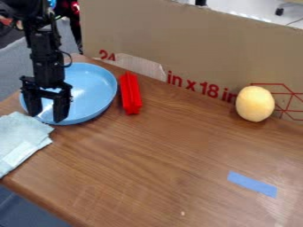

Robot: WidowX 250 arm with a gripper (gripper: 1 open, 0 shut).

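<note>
My black gripper [46, 102] is low over the left part of a blue plate [92, 89], its fingers open and pointing down into the plate. Whether anything small lies between the fingers is hard to see. The plate sits at the left of the wooden table. Just right of it lies a red elongated object [130, 94]. A pale folded cloth [18, 142] lies at the front left, below the plate.
A yellowish round object [254, 104] stands at the back right, in front of a cardboard wall [196, 44]. A blue tape strip [252, 184] lies at the front right. The middle of the table is clear.
</note>
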